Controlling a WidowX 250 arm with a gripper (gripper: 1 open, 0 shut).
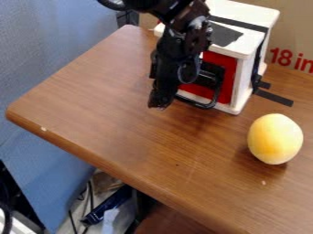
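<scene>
My black gripper [163, 96] reaches down from the top of the view and hangs in front of a small white box [246, 52] with a red front [219, 69] and a dark handle-like frame [210, 101] at its lower front. The fingertips are at the left of that frame; whether they touch it or are open or shut is hard to tell. A yellow ball [275, 139] rests on the wooden table to the right.
The wooden table [123, 128] is clear on the left and front. A cardboard box [294, 37] stands behind. Cables and a bag lie below the table's near left edge.
</scene>
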